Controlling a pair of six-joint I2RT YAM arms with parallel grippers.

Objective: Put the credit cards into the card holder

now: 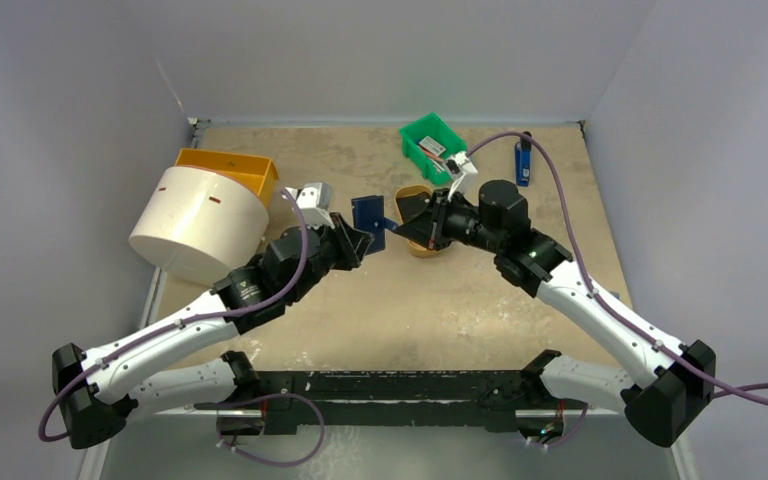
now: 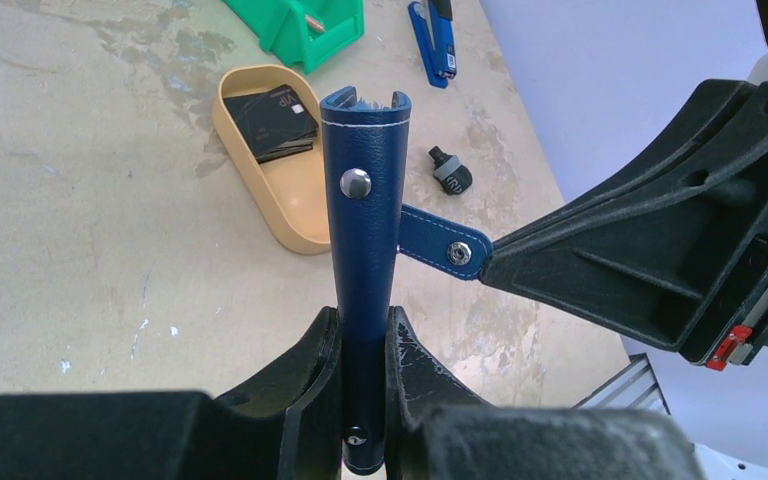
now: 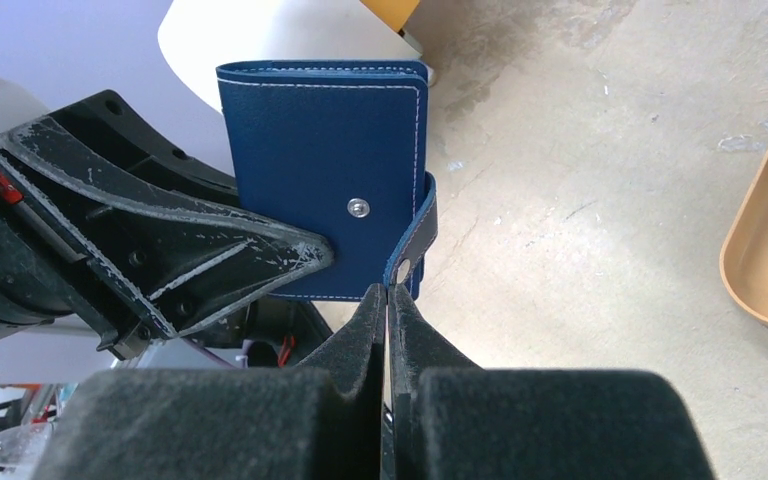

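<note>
A dark blue card holder stands upright in the air, with my left gripper shut on its lower part. Its strap sticks out sideways, its snap unfastened. My right gripper is shut at the tip of that strap, pinching the thin end. In the right wrist view the holder's flat face shows a metal stud. Black credit cards lie stacked at the far end of a tan tray, well below the holder.
Behind the tan tray stands a green bin. A blue stapler and a small dark bottle lie towards the right. A white cylinder and an orange bin occupy the left. The front middle of the table is clear.
</note>
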